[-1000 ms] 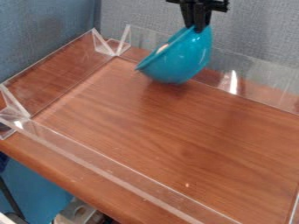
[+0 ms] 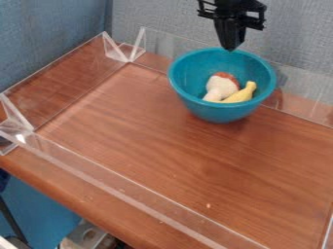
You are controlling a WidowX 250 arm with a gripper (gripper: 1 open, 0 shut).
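Observation:
A blue bowl (image 2: 202,105) stands upright on the wooden tray near the back right. Inside it lie a yellow banana-shaped item (image 2: 240,94) and a pale item with a reddish top (image 2: 217,86). The black gripper (image 2: 229,39) hangs at the top, just above the bowl's back rim; whether it is open or shut is hard to tell.
Clear plastic walls (image 2: 130,51) edge the wooden surface (image 2: 156,165). The front and left of the surface are bare. A grey padded wall is behind, with blue at the left.
The bowl has gone from steeply tilted to upright, its contents now resting in it. The gripper stays above its back rim.

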